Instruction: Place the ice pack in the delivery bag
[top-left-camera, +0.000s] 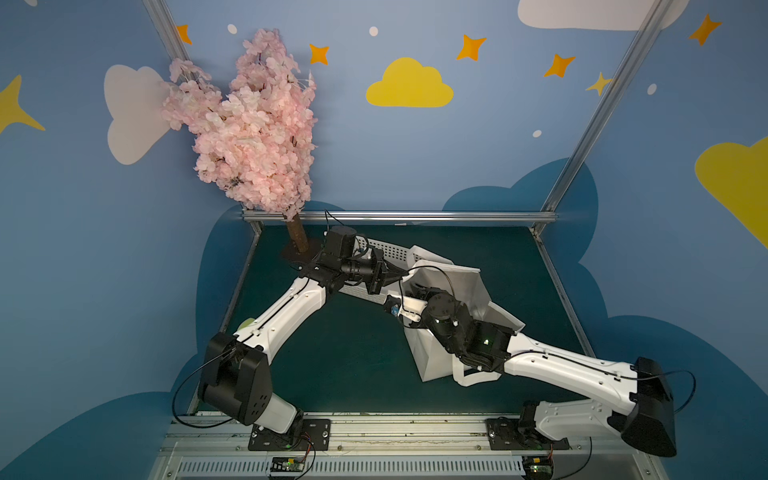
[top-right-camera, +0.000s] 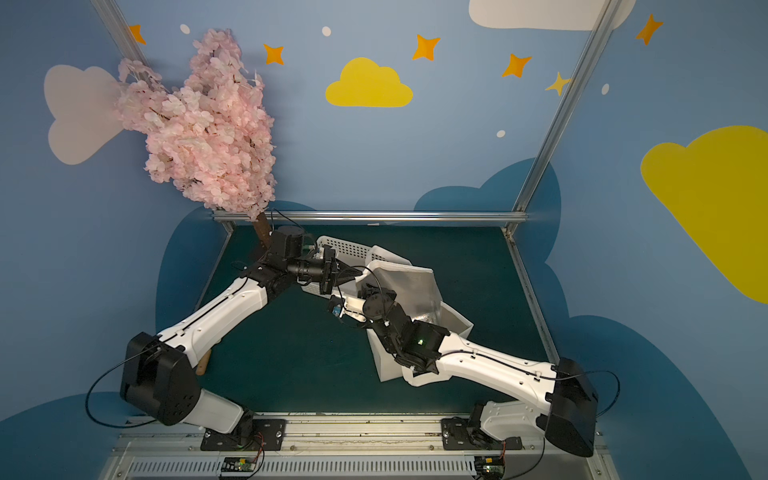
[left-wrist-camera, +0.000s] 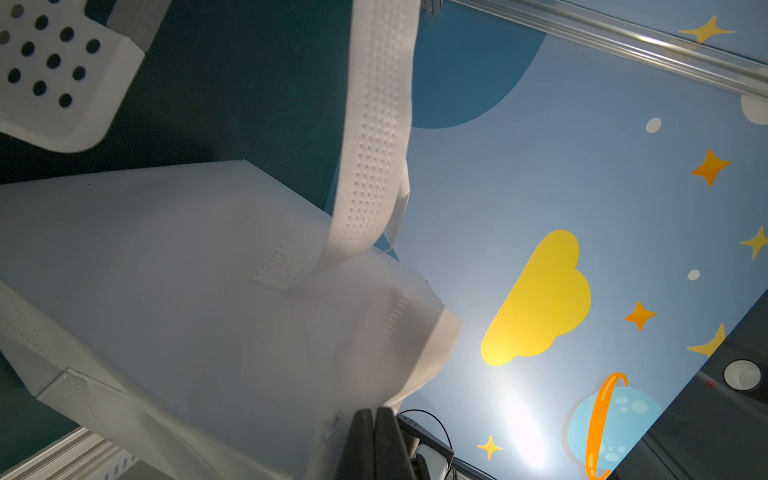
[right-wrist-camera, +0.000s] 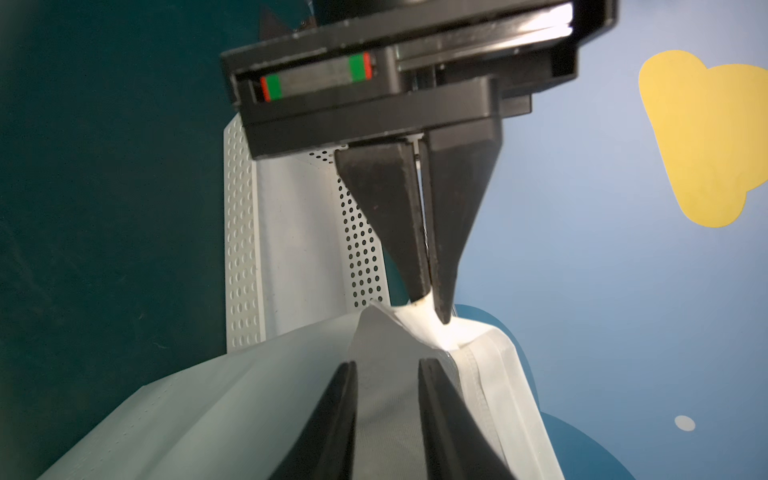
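The white delivery bag (top-left-camera: 432, 360) stands mid-table, its flap raised and a handle strap (left-wrist-camera: 372, 128) showing in the left wrist view. My left gripper is shut on the bag's top edge; in the right wrist view its fingertips pinch the white rim. My right gripper is part open just below that edge, over the bag, its fingers apart with bag fabric behind them. I cannot make out an ice pack.
A white perforated basket (right-wrist-camera: 240, 240) lies behind the bag at the back left. A blossom tree (top-left-camera: 256, 136) stands at the back-left corner. The table's right back is clear.
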